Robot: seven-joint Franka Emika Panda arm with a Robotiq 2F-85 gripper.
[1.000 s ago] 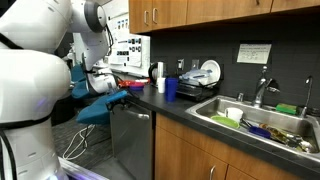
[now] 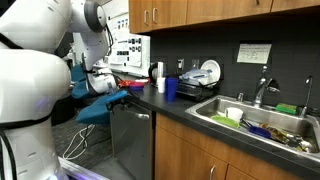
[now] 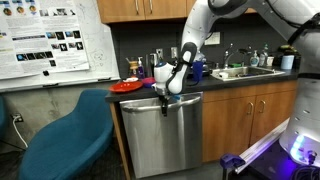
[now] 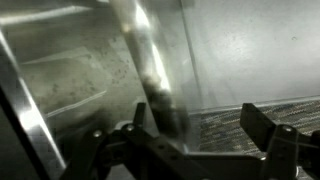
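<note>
The stainless steel dishwasher door (image 3: 160, 140) stands below the counter's end in exterior view 2. My gripper (image 3: 165, 105) is at its upper front, reaching down from the arm above. In the wrist view a shiny metal bar (image 4: 150, 50), apparently the door handle, runs down toward the space between the fingers, nearer the left one. The gripper is open, its two dark fingers wide apart. Whether either finger touches the bar cannot be told. Exterior view 1 shows the gripper (image 2: 126, 104) small and dark beside the steel front (image 2: 132, 140).
A red plate or bowl (image 3: 127, 87) sits on the counter close to the arm. A blue container (image 2: 171, 88) and the sink (image 2: 250, 122) with dishes lie farther along. A teal chair (image 3: 65, 135) stands left of the dishwasher; some floor in front is clear.
</note>
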